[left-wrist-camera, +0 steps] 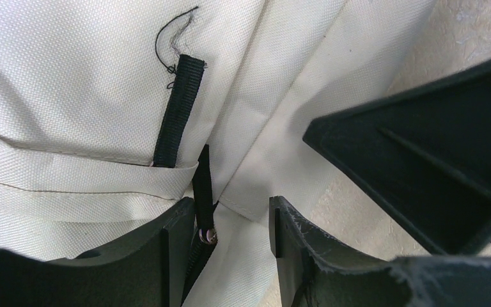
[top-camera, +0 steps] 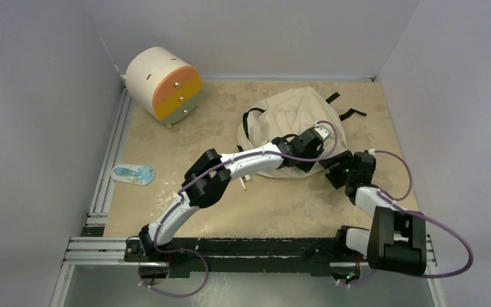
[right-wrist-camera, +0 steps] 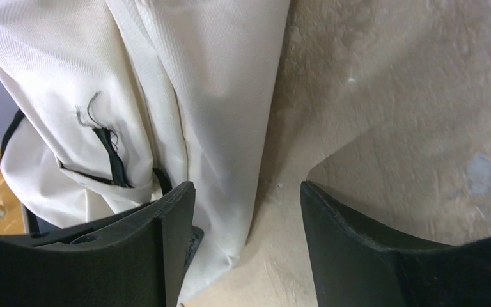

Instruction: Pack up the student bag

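Observation:
The cream fabric bag (top-camera: 288, 109) lies flat and creased on the table, black straps at its sides. My left gripper is open above the bag's front right part. In the left wrist view, a black zipper pull (left-wrist-camera: 203, 192) shows beside its left finger, gripped by nothing that I can see. My right gripper stands part open at the bag's right front edge, and bag fabric (right-wrist-camera: 230, 147) appears in the gap between its fingers. No grip on that fabric shows. One dark right-gripper finger (left-wrist-camera: 415, 147) reaches into the left wrist view.
A striped drawer cabinet (top-camera: 166, 86) stands at the back left. A blue-and-white packaged item (top-camera: 133, 174) lies at the left. A pencil-like stick (top-camera: 243, 184) rests by the left arm. The front middle table (top-camera: 275, 211) is clear.

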